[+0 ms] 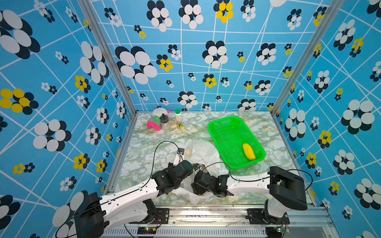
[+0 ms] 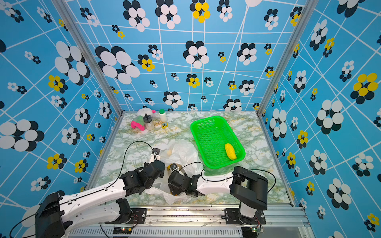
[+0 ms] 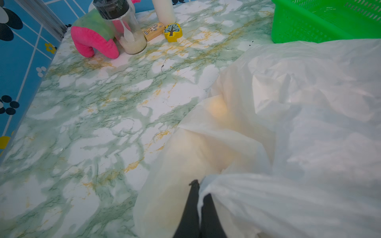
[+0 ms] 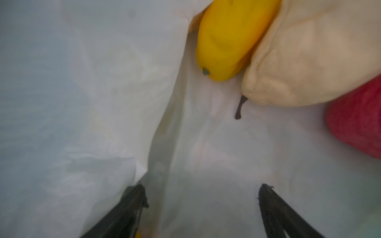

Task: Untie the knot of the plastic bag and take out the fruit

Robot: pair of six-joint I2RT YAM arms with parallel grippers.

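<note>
The white plastic bag (image 3: 309, 87) lies crumpled at the front middle of the table. My left gripper is shut at its left part, with a thin fold of bag between its fingertips. My right gripper is part open inside the bag, with no fruit between its fingers. Beyond those fingers, the right wrist view shows a yellow fruit (image 4: 232, 35), a beige fruit (image 4: 305, 63) and a red fruit (image 4: 355, 119). A yellow oblong fruit (image 1: 248, 151) lies in the green basket (image 1: 214, 132).
A plush toy (image 3: 95, 39), a jar (image 3: 131, 39), a white bottle (image 1: 178, 116) and a small yellow block (image 3: 173, 33) stand at the back left. The table's left part and back middle are otherwise clear.
</note>
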